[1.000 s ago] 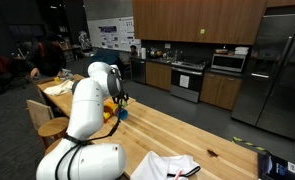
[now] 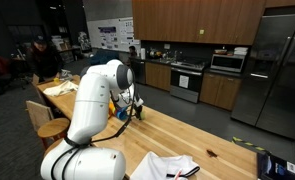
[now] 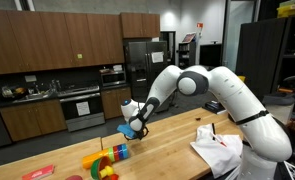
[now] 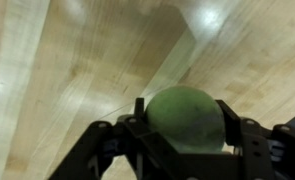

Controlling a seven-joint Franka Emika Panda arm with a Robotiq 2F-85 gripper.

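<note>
A round, dull green object point(image 4: 187, 118) fills the space between the fingers of my gripper in the wrist view, with bare wooden tabletop behind it. The fingers are shut on it. In exterior view 1 the gripper point(image 2: 135, 109) is over the far left part of the table, just right of a blue object point(image 2: 121, 114). Exterior view 2 has the gripper point(image 3: 135, 130) above the table, behind a blue item point(image 3: 121, 151). The held object is too small to make out clearly in the exterior views.
Yellow-orange point(image 3: 91, 159) and red point(image 3: 76, 168) items lie together at the table's left in exterior view 2. A crumpled white cloth point(image 2: 163, 166) rests at the near side. Much of the tabletop point(image 2: 197, 140) between them is clear.
The arm has swung a little right and toward the near side, carrying the gripper from close by the coloured items to the right of the blue object.
</note>
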